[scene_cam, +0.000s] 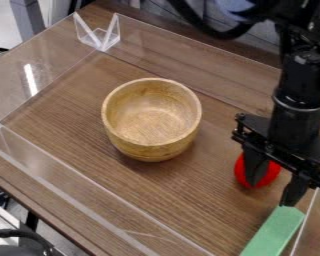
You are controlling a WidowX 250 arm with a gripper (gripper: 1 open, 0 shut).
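Observation:
My gripper (268, 175) is at the right, open, pointing down over a red round object (252, 172), which its fingers partly hide. A light green flat block (270, 234) lies just below the gripper at the lower right. A wooden bowl (151, 93) stands left of the gripper.
The wooden table (83, 170) is mostly clear to the left and front. A small clear plastic item (99, 30) sits at the back left. The table's left edge shows at the upper left, with dark cables beyond.

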